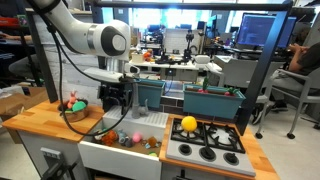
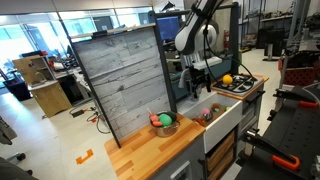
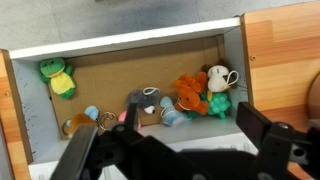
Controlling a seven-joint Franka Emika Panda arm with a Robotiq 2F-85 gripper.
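My gripper is open above a pulled-out drawer, its two dark fingers spread wide with nothing between them. In the wrist view, the drawer's brown floor (image 3: 100,65) holds several small plush toys. A green frog-like toy (image 3: 57,77) lies apart in one corner. Near the middle are a grey toy (image 3: 143,100) and a light blue one (image 3: 172,115). An orange toy (image 3: 190,90), a white-and-brown one (image 3: 217,78) and a green one (image 3: 217,104) cluster at the right. An orange-brown toy (image 3: 80,122) sits close to the left finger. Exterior view 1 shows the drawer front (image 1: 115,160).
On the wooden counter left of the drawer stands a bowl (image 1: 75,115) of colourful items. A stove (image 1: 207,145) with a yellow ball (image 1: 189,123) is to the right. A grey faucet (image 1: 135,95) rises behind the drawer, and teal bins (image 1: 210,103) line the back.
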